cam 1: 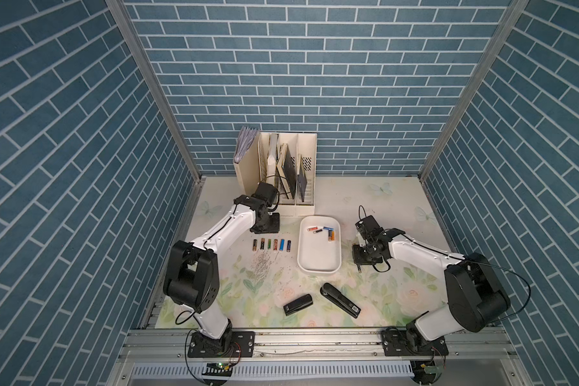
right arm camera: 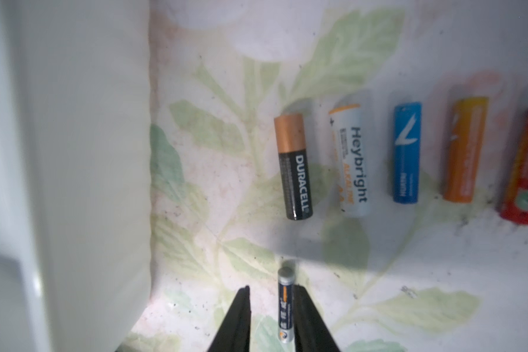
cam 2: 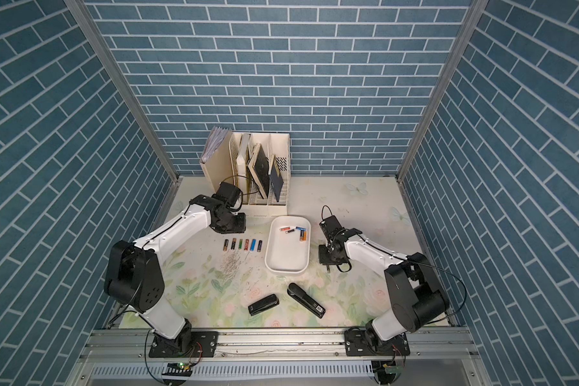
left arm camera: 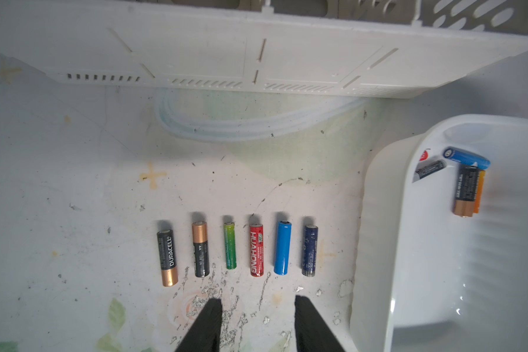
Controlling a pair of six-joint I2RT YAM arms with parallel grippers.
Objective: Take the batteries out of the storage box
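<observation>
The storage box is a white tray (cam 1: 319,265) in the middle of the table. Inside its far end lie several batteries, among them a blue one (left arm camera: 466,157) and a black-and-copper one (left arm camera: 467,190). Left of the tray, a row of batteries (left arm camera: 282,247) rests on the table beyond my left gripper, whose fingers are apart and empty. Right of the tray is a second row, including a Duracell (right arm camera: 295,167). My right gripper stands low there, fingers partly apart. A thin dark battery (right arm camera: 285,305) appears in their gap, near the right finger; a grip on it cannot be confirmed.
A cream file holder (cam 1: 296,210) with folders stands close behind the left gripper and the tray. Two black staplers (cam 1: 298,304) lie in front of the tray. The back right of the table is clear.
</observation>
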